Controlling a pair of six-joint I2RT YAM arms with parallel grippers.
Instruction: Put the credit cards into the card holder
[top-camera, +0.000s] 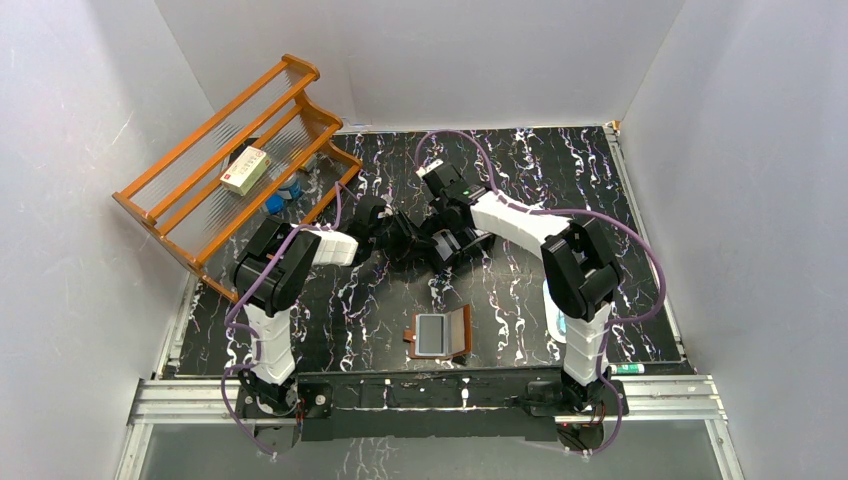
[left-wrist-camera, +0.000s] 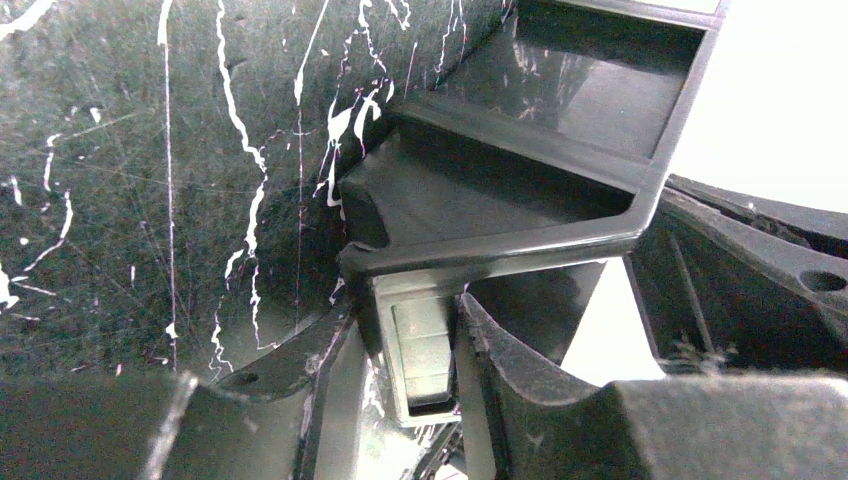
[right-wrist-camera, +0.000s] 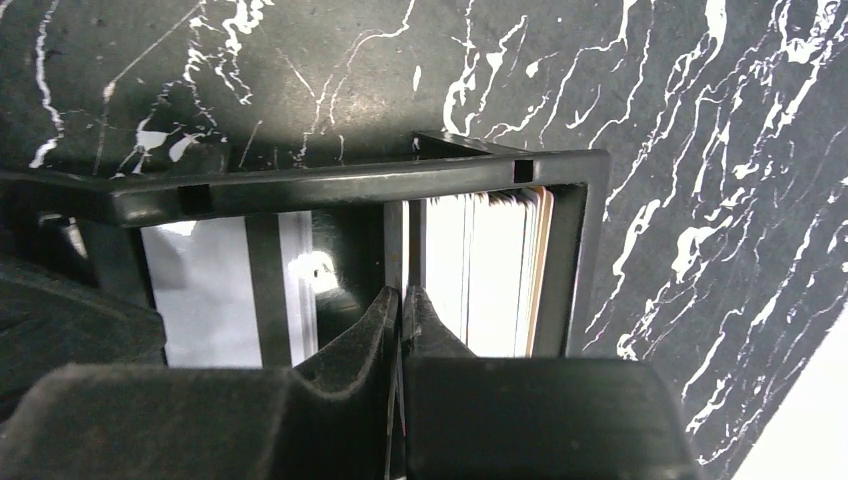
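Note:
A brown card holder (top-camera: 440, 333) lies unfolded near the table's front edge, with a grey window on its left half. In the middle of the table stands a black organizer (left-wrist-camera: 520, 243) with open compartments. My left gripper is shut on its narrow end. Over the organizer's compartments, my right gripper is shut on a thin, upright, white-edged card (right-wrist-camera: 405, 235); its lower part is hidden by the fingers. A stack of white-edged cards (right-wrist-camera: 485, 260) stands in the compartment just to the right of it.
More white pieces (right-wrist-camera: 200, 285) sit in the organizer's left compartment. A wooden rack (top-camera: 225, 170) with a pale box (top-camera: 245, 171) fills the back left. At the right lies a white-and-blue item (top-camera: 554, 315), partly under my right arm. Bare table surrounds the card holder.

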